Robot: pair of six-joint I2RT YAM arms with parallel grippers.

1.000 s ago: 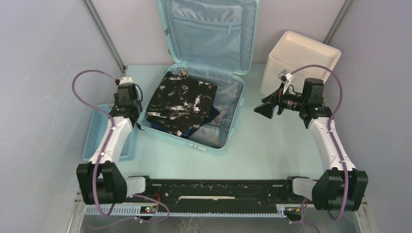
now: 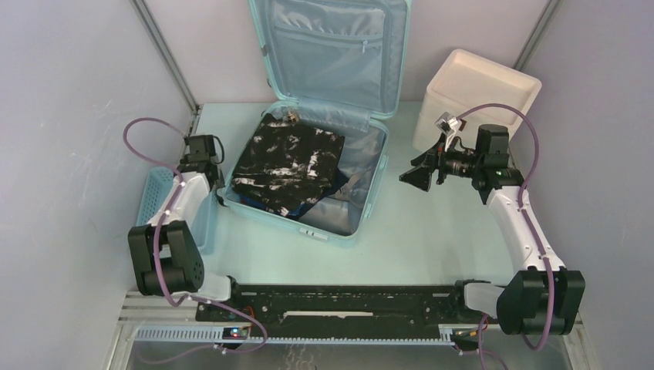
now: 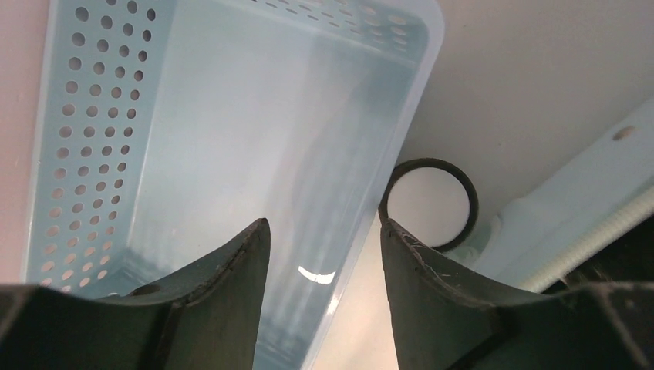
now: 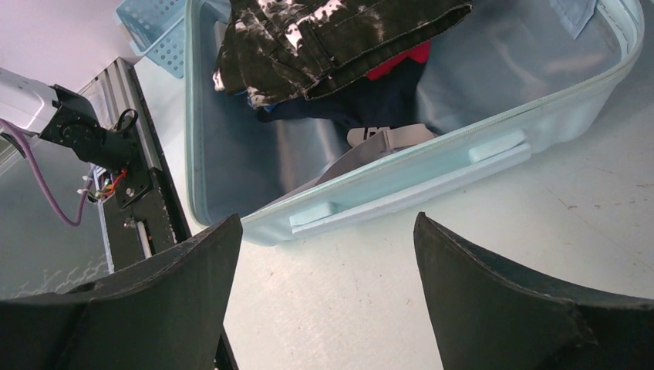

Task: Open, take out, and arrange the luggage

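The light blue suitcase (image 2: 316, 231) lies open mid-table, lid (image 2: 328, 50) raised at the back. Inside is a folded dark camouflage garment (image 2: 285, 162) over navy cloth, with bare lining at the right. My left gripper is part open above the right rim of a perforated blue basket (image 3: 216, 116) left of the suitcase, nothing visible between its fingers. My right gripper stands open and empty, right of the suitcase, whose near wall fills much of the right wrist view.
A white bin (image 2: 470, 77) stands at the back right behind my right arm. The table (image 2: 409, 247) is clear at front centre and right. Walls border both sides, close beside the basket on the left.
Over the last second my left gripper has moved down at the basket. The right arm moved slightly. The suitcase is unchanged.
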